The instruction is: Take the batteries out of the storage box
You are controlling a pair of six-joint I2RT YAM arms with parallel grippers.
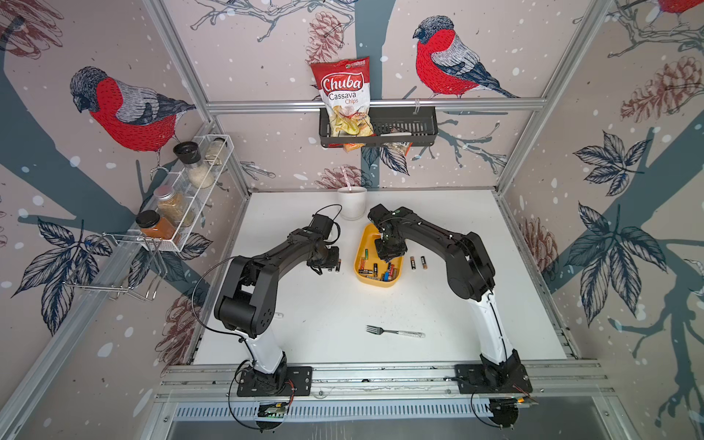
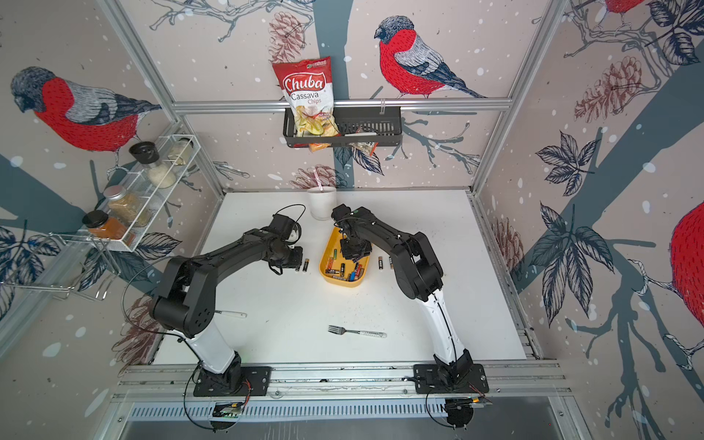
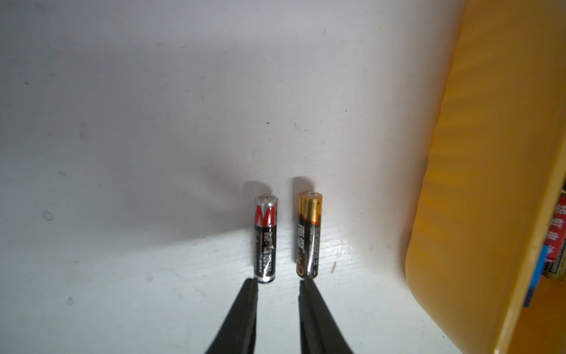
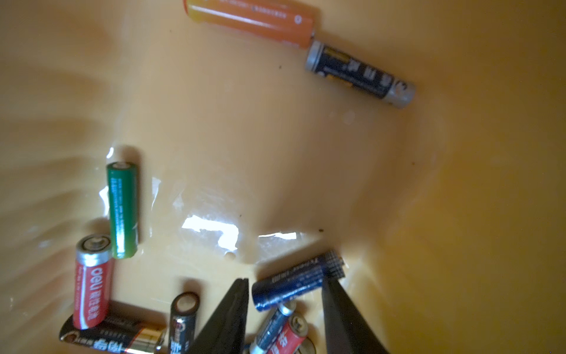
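The yellow storage box [image 1: 360, 249] holds several batteries. My right gripper is open low inside it, its fingertips at either side of a dark blue battery [image 4: 289, 284]; other batteries lie around, among them a green one [image 4: 122, 209] and an orange one [image 4: 250, 17]. Left of the box, my left gripper hangs open above the table, fingertips near a black-red battery [image 3: 265, 242] and a black-gold battery [image 3: 307, 242] lying on the white surface. Two more batteries [image 1: 413, 261] lie right of the box.
A white cup [image 1: 352, 205] stands behind the box. A fork [image 1: 396, 333] lies near the front. A wire shelf with jars [image 1: 179, 205] is on the left wall and a black basket [image 1: 396, 138] on the back wall. The table's front is mostly clear.
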